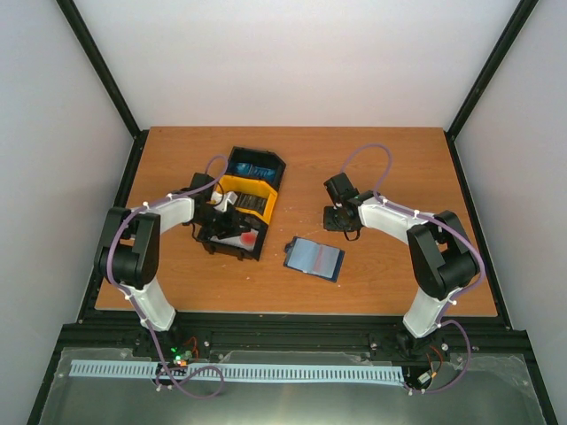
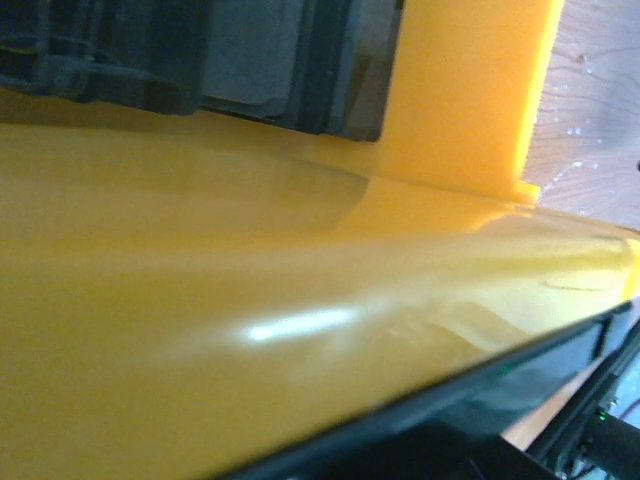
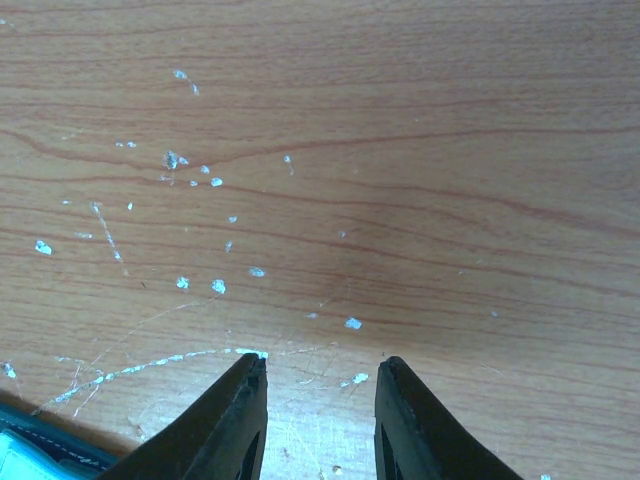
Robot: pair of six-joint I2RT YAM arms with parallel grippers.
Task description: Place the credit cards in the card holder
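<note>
A flat card holder with pale clear sleeves and a dark edge lies open at the table's middle front. My left gripper is low at the toolbox's front black section, beside the yellow tray; the left wrist view is filled by yellow plastic and dark items, with the fingers not visible. A red-and-white item lies in the front black section. My right gripper hovers over bare wood right of the holder, fingers apart and empty. I cannot identify credit cards for certain.
The toolbox's rear black section holds blue items. The wooden table is clear at the back right. The holder's blue-black corner shows at the lower left of the right wrist view.
</note>
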